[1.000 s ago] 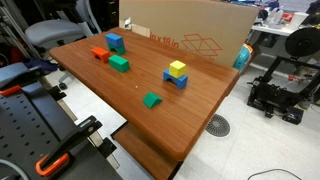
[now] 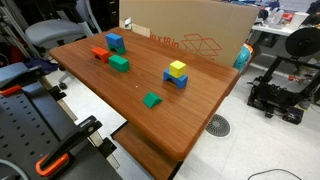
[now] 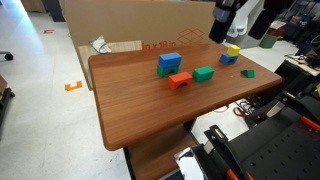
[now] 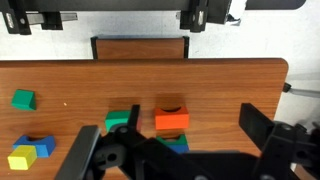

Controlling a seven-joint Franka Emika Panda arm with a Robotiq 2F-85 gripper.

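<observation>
In the wrist view, my gripper is open above the table with its fingers spread wide and nothing held. A red arch-shaped block [image 4: 171,118] shows between them, and a blue block [image 4: 178,144] is partly hidden below it. A green rectangular block [image 4: 117,118] appears near the left finger. On the table's other side a yellow block [image 2: 177,69] sits on a blue arch block [image 2: 175,81], with a small green block [image 2: 152,100] lying apart nearer the edge. A blue block is stacked on a green one behind the red block in exterior view 2.
The wooden table [image 2: 195,115] has clear room between the block groups. A cardboard panel [image 2: 200,30] stands along its back edge. A dark platform [image 2: 35,135] with black and red brackets is separated from the table by a gap.
</observation>
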